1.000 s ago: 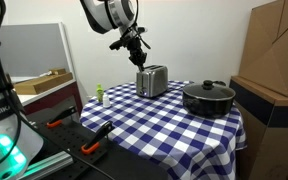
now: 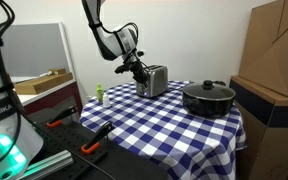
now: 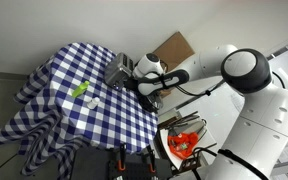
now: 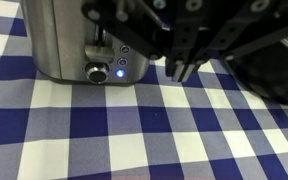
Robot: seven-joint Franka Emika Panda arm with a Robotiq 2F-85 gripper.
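Note:
A silver toaster (image 2: 153, 82) stands upright on the blue-and-white checked cloth. In the wrist view its control face (image 4: 81, 42) fills the upper left, with a dark lever slot, a round knob (image 4: 97, 73) and a small lit blue light (image 4: 121, 74). My gripper is just right of that face, its fingers together and nothing showing between them. In exterior view 1 the gripper (image 2: 140, 79) is low in front of the toaster's near end. Whether it touches the toaster I cannot tell.
A black lidded pot (image 2: 208, 99) stands right of the toaster. On the left lie a green item (image 2: 99, 90) and a small white item (image 2: 106, 100). Bare checked cloth (image 2: 154, 125) covers the front middle. Cardboard boxes (image 2: 266, 80) rise at the far right.
My arm has come down over the last second, lowering the gripper from above the toaster to beside its near end. The toaster and pot have not moved.

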